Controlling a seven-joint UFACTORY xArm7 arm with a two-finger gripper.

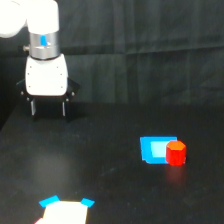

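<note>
Upper left in the camera view, my white gripper (48,108) hangs with its two dark fingers well apart; nothing shows between them. A small red block (176,153) with several sides sits at the right of the dark table. It stands at the lower right corner of a blue square (147,145) with a pale centre, covering part of it. The gripper is far to the left of both. Whether the block rests on the square or just in front of it, I cannot tell.
At the bottom edge lies a white object (63,212), cut off by the frame, with blue pieces (49,201) at its corners. A dark curtain (140,50) hangs behind. The middle of the table (95,150) is clear.
</note>
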